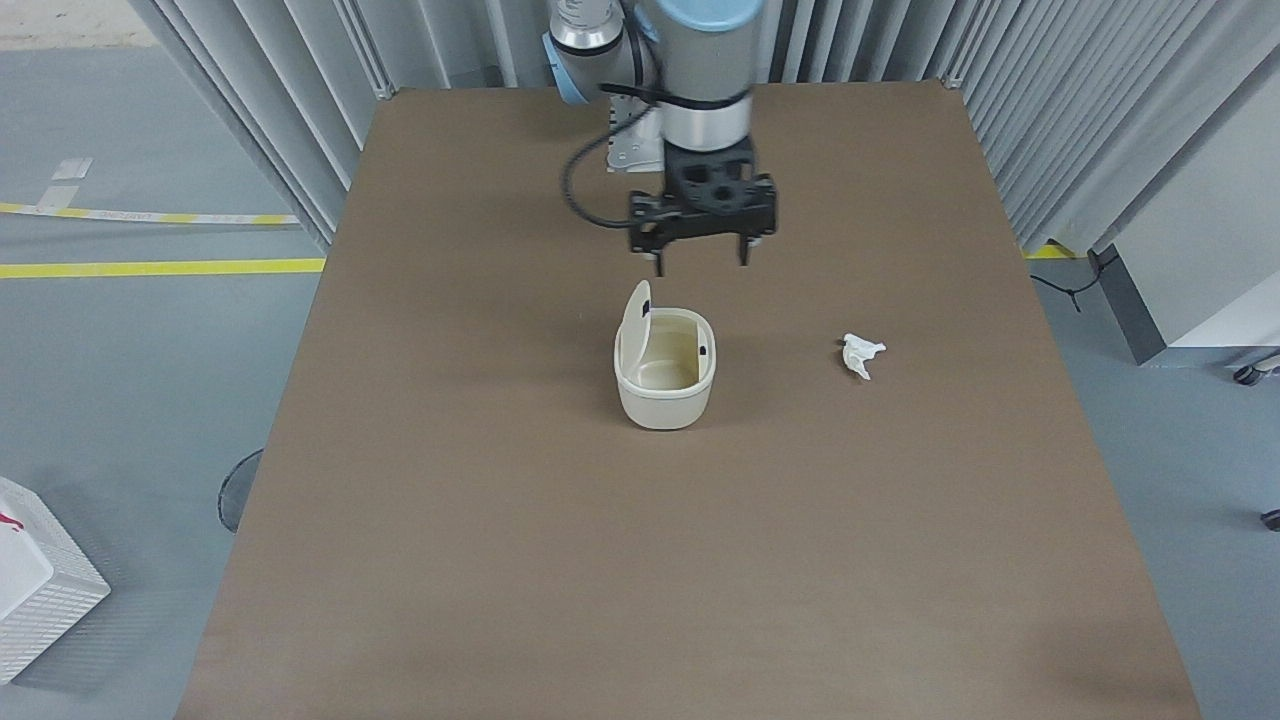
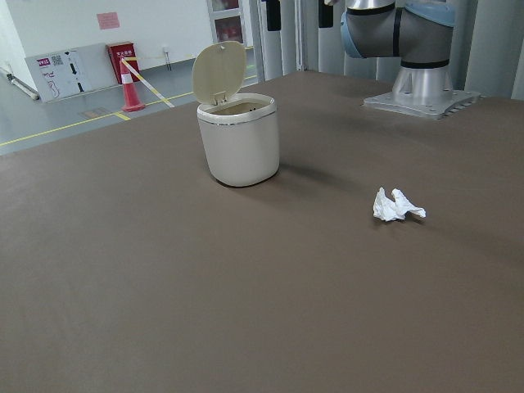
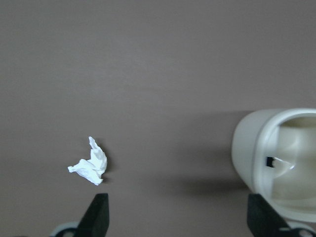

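Note:
My gripper (image 1: 702, 262) hangs open over the table, just behind a small white bin (image 1: 663, 396), its two black fingertips spread apart with nothing between them. The bin (image 2: 239, 151) stands upright with its lid raised; its open inside shows at the right of the wrist view (image 3: 291, 173). A crumpled white tissue (image 1: 861, 354) lies on the table to the right of the bin in the front view, and shows in the left view (image 2: 391, 208) and at the lower left of the wrist view (image 3: 91, 164).
The brown table (image 1: 672, 564) is otherwise bare, with wide free room in front and to both sides. The arm's base (image 2: 419, 101) is mounted at the back edge, with grey curtains behind it. Floor lies beyond the side edges.

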